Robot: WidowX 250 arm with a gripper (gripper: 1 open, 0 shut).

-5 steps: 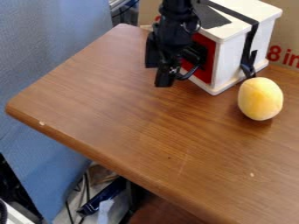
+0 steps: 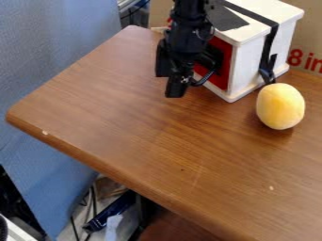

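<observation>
My black gripper (image 2: pixel 176 80) hangs from the top centre of the camera view, low over the back of the wooden table, just in front of the red panel of a white box. Whether its fingers are open or shut is hard to tell from this angle. A yellow oval object (image 2: pixel 280 105), like a mango, rests on the table to the right, apart from the gripper.
The white box (image 2: pixel 268 21) with red front (image 2: pixel 217 73) and a black strap stands at the back right, before a cardboard box (image 2: pixel 306 52). The table's (image 2: pixel 126 132) left and front are clear. Its edge drops off at left, where cables and clutter lie below.
</observation>
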